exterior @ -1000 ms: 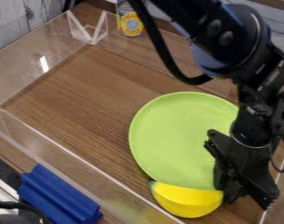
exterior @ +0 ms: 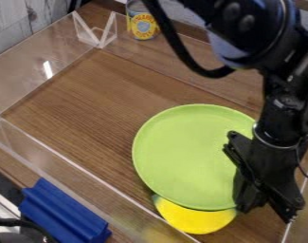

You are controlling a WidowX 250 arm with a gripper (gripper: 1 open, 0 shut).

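Note:
A green plate [exterior: 182,152] lies on the wooden table, with a yellow object [exterior: 194,216] showing from under its near edge. My black gripper [exterior: 247,195] is low at the plate's right edge, over or against it; its fingertips are dark and partly hidden, with nothing visible held between them. It looks shut.
A blue plastic piece [exterior: 58,211] sits at the lower left outside a clear barrier. A can [exterior: 141,23] stands at the back. The table's left and middle [exterior: 81,109] are clear.
The green plate has shifted slightly left over the past second, with the gripper moving slightly along with it. The yellow object has also shifted a little left.

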